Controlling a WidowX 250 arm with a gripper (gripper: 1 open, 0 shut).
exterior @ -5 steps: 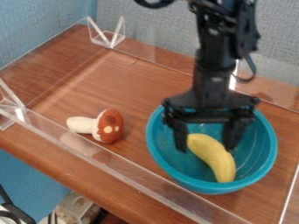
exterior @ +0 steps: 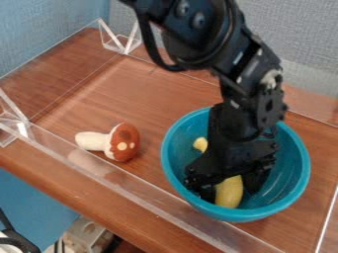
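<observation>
The black gripper (exterior: 230,164) reaches down into a teal bowl (exterior: 179,148) on the right of the table, over a yellow banana-like object (exterior: 228,193) lying in it. The object's lower end shows below the gripper and a small yellow bit shows at its upper left; the middle is hidden. The fingertips are hard to make out against the dark gripper body, though the gripper appears low around the object.
A red-and-white mushroom toy (exterior: 122,142) lies left of the bowl on the wooden table (exterior: 119,89). Clear low rails run along the table's edges, with white brackets at the corners. A grey padded wall stands behind.
The arm has swung down and forward into the bowl, and the gripper now covers much more of the yellow object. The mushroom toy has not moved.
</observation>
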